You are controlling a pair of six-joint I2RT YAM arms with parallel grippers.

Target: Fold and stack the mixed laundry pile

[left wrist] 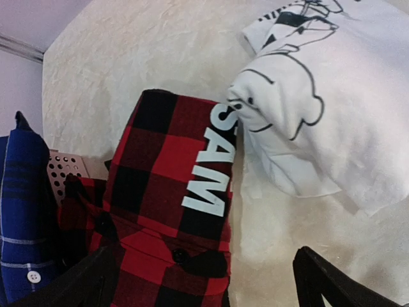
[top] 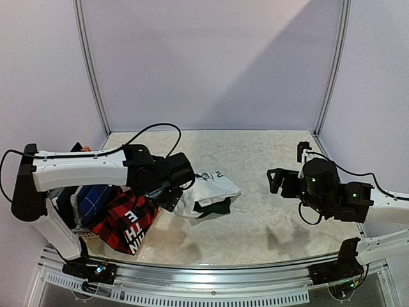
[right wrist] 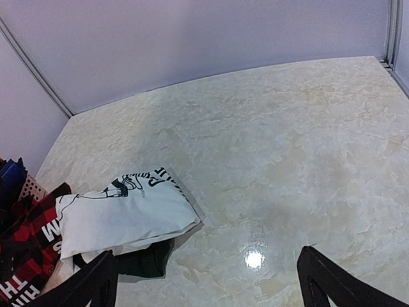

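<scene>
A white garment (top: 214, 187) with black print lies crumpled on the table, partly over a dark green cloth (top: 216, 208). Left of it, a red and black checked garment (top: 128, 220) with white letters hangs out of a filled basket onto the table; in the left wrist view its edge meets the white garment (left wrist: 351, 102). My left gripper (top: 169, 203) hovers above the checked garment's inner end, its fingers (left wrist: 326, 284) wide apart, gripping nothing. Well to the right of the white garment (right wrist: 128, 214), my right gripper (top: 273, 181) stays open and empty above bare table.
The basket (left wrist: 64, 169) at the left holds more clothes, among them a blue checked garment (left wrist: 29, 211). Bare table (right wrist: 287, 147) spreads across the middle and right. Walls close off the back and both sides.
</scene>
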